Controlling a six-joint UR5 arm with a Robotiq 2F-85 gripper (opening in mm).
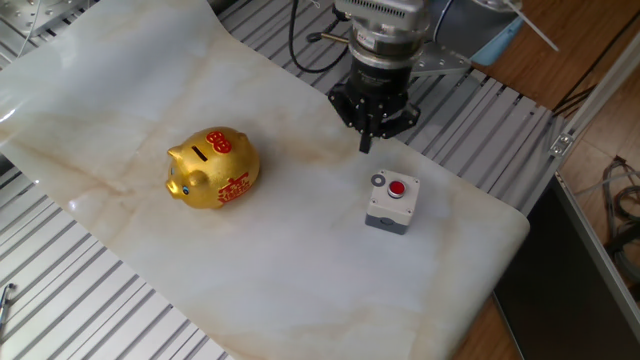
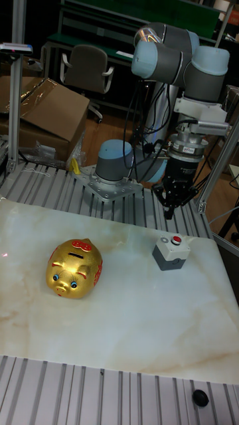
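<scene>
My gripper [image 1: 365, 143] hangs above the far edge of the marbled sheet, behind the button box. Its black fingers come together in a single narrow tip, shut, with nothing showing between them. In exterior view 3 the gripper [image 2: 168, 213] is up and behind the same box, clear of it. The box [image 1: 387, 215] is white over a grey base, with a red button [image 1: 397, 188] on top. A golden piggy bank [image 1: 222, 170] with red markings and a dark coin slot stands upright to the left in exterior view 2, well apart from the box.
The marbled sheet [image 1: 300, 270] is bare between and in front of both objects. Slatted metal table [image 2: 42, 390] shows around it. A small black round piece [image 2: 200, 398] lies near the front edge. Behind the table stands a cardboard box [image 2: 46, 117].
</scene>
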